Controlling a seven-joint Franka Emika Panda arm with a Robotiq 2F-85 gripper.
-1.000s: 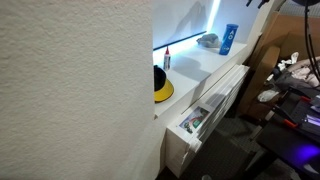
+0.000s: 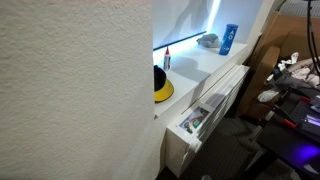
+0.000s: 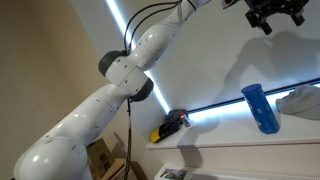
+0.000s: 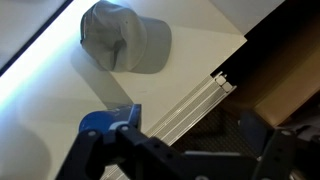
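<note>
High above the white ledge, my gripper hangs open, its dark fingertips apart and nothing between them. In the wrist view the gripper shows its fingers spread at the bottom edge. A blue cylindrical container is partly hidden behind the left finger; it stands upright on the ledge in exterior view 2. Beside it lies a grey cap. Farther along the ledge are a black and yellow item and a small bottle with a red tip.
Below the ledge a white drawer stands open with small items inside. A dark table is at right. Brown cardboard shows past the ledge's edge. Bare ledge lies between the bottle and the grey cap.
The objects on the ledge have not moved.
</note>
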